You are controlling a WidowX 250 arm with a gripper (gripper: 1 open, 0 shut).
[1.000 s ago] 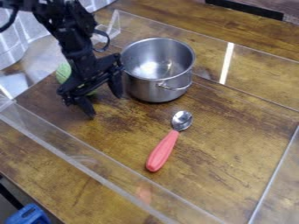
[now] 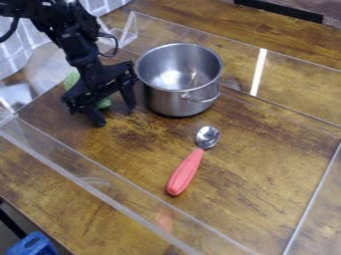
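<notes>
My black gripper (image 2: 103,100) reaches down from the upper left to the tabletop, just left of a steel pot (image 2: 184,73). A green round object (image 2: 72,80) sits behind the gripper and is mostly hidden by it. I cannot tell whether the fingers are open or shut, or whether they touch that object. A spoon with a pink handle (image 2: 185,171) lies on the wooden table (image 2: 253,189), below the pot.
Clear plastic walls run along the left, bottom and right of the work area. A blue object (image 2: 34,244) sits at the bottom left corner. The wood to the right of the pot and spoon is clear.
My gripper has shifted a little to the left, away from the pot. The pot and the spoon look unmoved.
</notes>
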